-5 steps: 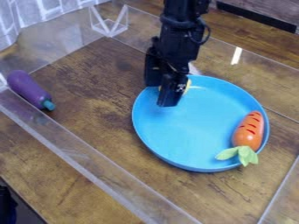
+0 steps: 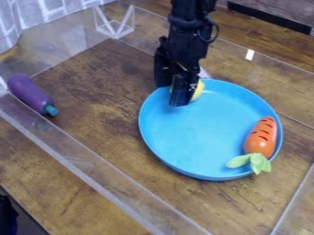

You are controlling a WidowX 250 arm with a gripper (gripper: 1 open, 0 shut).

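Note:
My black gripper [image 2: 179,87] is low at the back left of a blue plate [image 2: 196,133], in front of a small yellow object [image 2: 200,90] that it partly hides. Whether its fingers hold that object is hard to tell. An orange toy carrot [image 2: 259,138] with a pale green top lies on the plate's right side.
A purple eggplant toy [image 2: 31,95] lies on the wooden table [image 2: 98,83] at the left, beside a clear tray edge. A clear plastic triangular piece [image 2: 114,25] stands at the back left. The table between eggplant and plate is clear.
The gripper has shifted slightly near the yellow object, more of which is visible now. The plate, carrot and eggplant are unmoved.

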